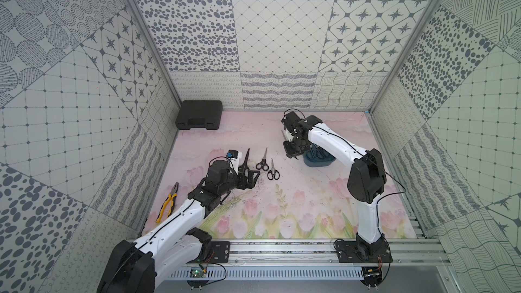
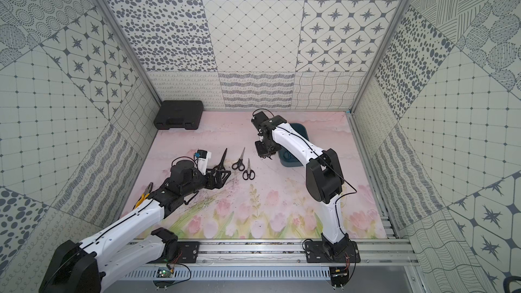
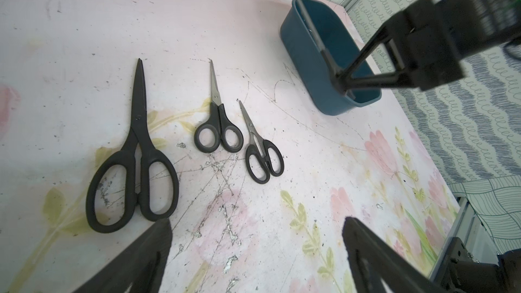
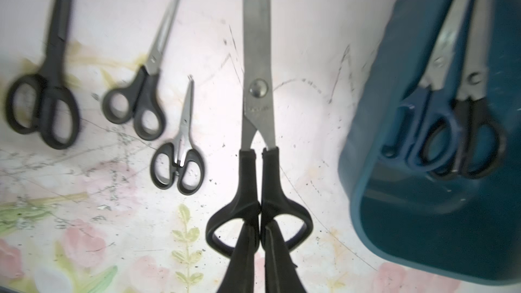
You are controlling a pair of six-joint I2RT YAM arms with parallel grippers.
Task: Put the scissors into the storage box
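Observation:
My right gripper is shut on the handles of long scissors (image 4: 257, 59), lifted beside the blue storage box (image 4: 358, 146). Inside the box lie blue-handled scissors (image 4: 450, 124) and black-handled scissors (image 4: 483, 135). On the table left of it lie large black scissors (image 3: 138, 124), medium scissors (image 3: 216, 103) and small scissors (image 3: 257, 149). My left gripper hangs open over the table near the large black scissors, nothing between its fingers.
A black case (image 1: 198, 114) stands at the back left. Yellow-handled pliers (image 1: 165, 206) lie at the left edge. The table's front middle and back middle are clear.

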